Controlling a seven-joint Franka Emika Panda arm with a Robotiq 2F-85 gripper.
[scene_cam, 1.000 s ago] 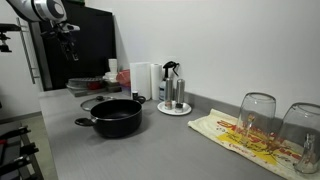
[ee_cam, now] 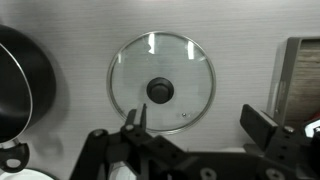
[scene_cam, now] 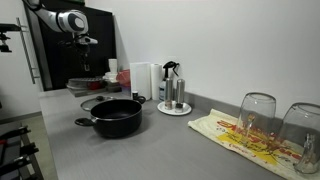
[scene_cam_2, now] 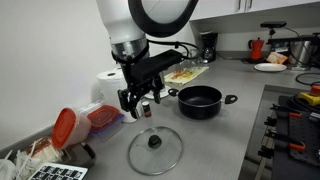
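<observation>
A round glass lid with a black knob lies flat on the grey table, knob up. In the second exterior view the same lid is on the near side of the black pot, apart from it. The pot stands without a cover, and its edge shows at the left of the wrist view. My gripper is open, its two fingers well spread and nothing between them. From the second exterior view, the gripper hangs above the table near the lid.
Plastic food containers with red tops crowd the table beside the lid. Behind the pot are a paper roll and a plate with grinders. Two upturned glass jars stand on a cloth at the right. The grey table in front is clear.
The arm has moved to the right and somewhat lower in the first exterior view, from the far left edge. The pot and lid have stayed where they were.
</observation>
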